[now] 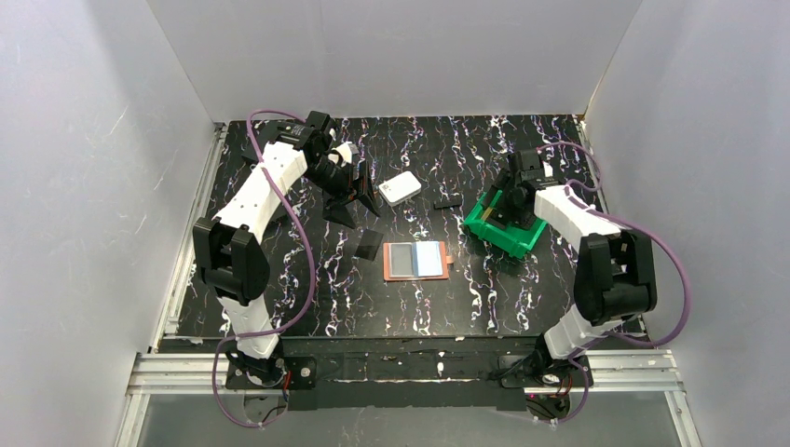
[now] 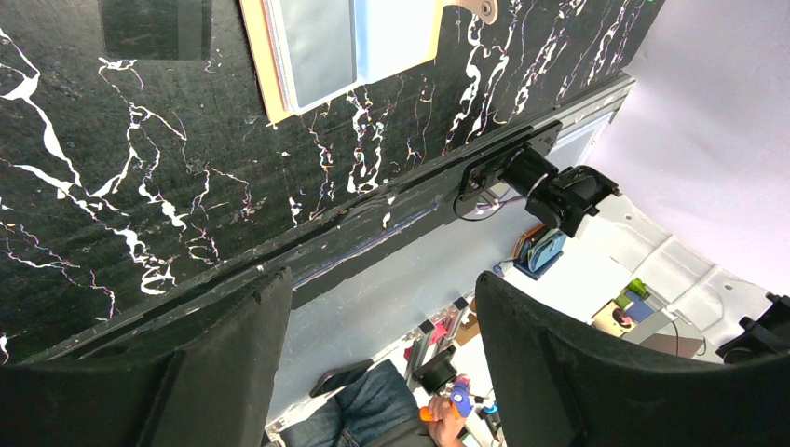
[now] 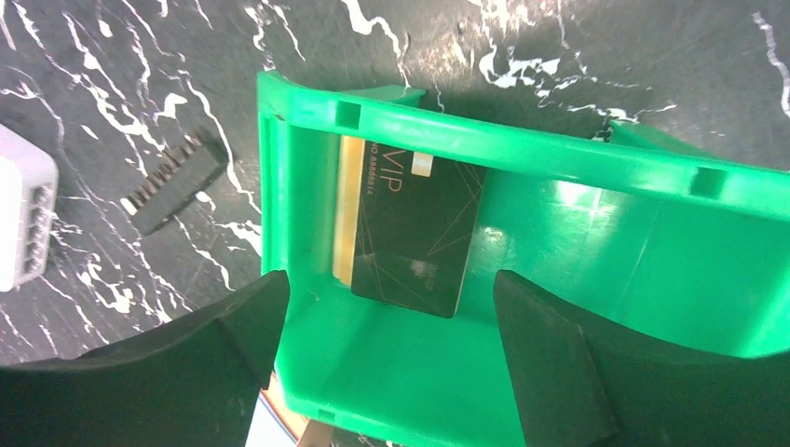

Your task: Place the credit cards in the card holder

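A black VIP card (image 3: 410,247) lies flat in the green basket (image 3: 307,372), overlapping a tan card (image 3: 347,209) whose edge shows at its left. Over the basket, my right gripper is open, its fingertips on either side of the cards with nothing seen between them. The open orange card holder (image 1: 388,272) lies at mid-table with clear pockets. To its left, another dark card (image 1: 369,245) rests flat on the table. Behind that card, my left gripper stands open and empty.
A white box (image 1: 400,188) and a small black block (image 1: 448,201) lie between the arms, behind the holder. The front of the table is clear. The basket's raised rim surrounds the right gripper's area.
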